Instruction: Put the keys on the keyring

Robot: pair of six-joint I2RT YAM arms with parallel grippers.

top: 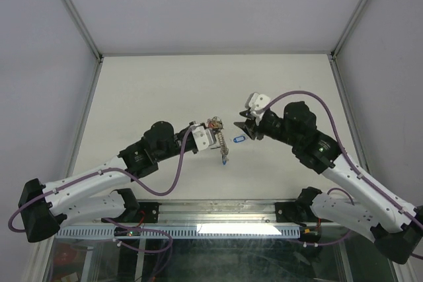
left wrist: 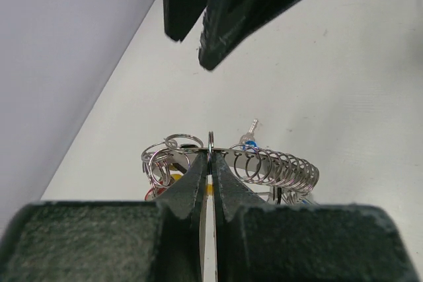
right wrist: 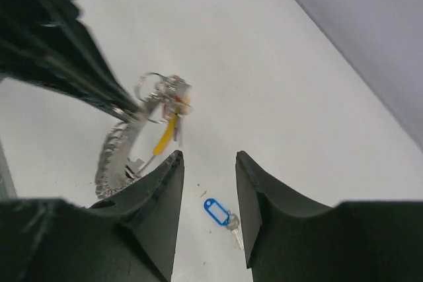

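Note:
My left gripper is shut, with a thin metal ring between its fingertips. From it hangs the keyring (left wrist: 291, 171), a long coil with several loose rings and pieces in red and yellow. The same bunch (right wrist: 115, 156) droops beneath the left fingers in the right wrist view, partly blurred. A blue-framed piece with a silver end (right wrist: 216, 211) lies on the table, apart from the bunch. Just right of the bunch, my right gripper stands open and empty; its dark fingers (left wrist: 221, 37) also loom at the top of the left wrist view.
White tabletop (top: 152, 84) is clear at the back and to both sides. Grey walls enclose it left, right and behind. A metal rail (top: 218, 209) runs along the front edge.

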